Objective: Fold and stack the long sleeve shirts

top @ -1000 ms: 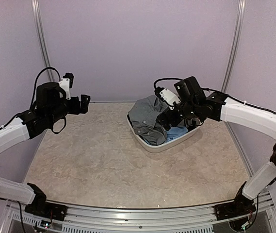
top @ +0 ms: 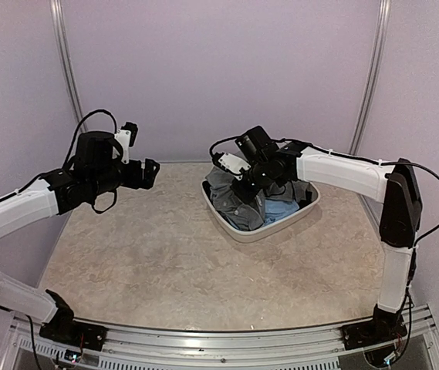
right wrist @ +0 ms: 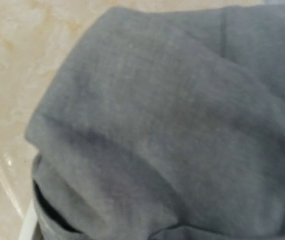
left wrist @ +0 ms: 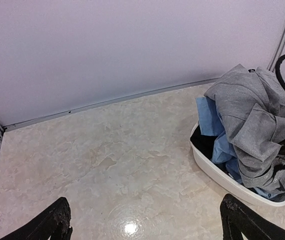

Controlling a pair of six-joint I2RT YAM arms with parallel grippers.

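A white oval tub [top: 246, 237] at the right back of the table holds crumpled grey shirts [left wrist: 250, 127] and light blue ones [left wrist: 210, 117]. My right gripper [top: 242, 189] is down on the grey cloth in the top view; its fingers are hidden, and grey fabric [right wrist: 167, 120] fills the right wrist view. My left gripper is open and empty, hovering over the table left of the tub, with its fingers spread at the bottom of its wrist view.
The tabletop [top: 150, 254] is clear to the left of the tub and in front of it. Walls enclose the back and both sides.
My right gripper has moved left and down onto the grey shirts in the tub. My left gripper has shifted slightly right.
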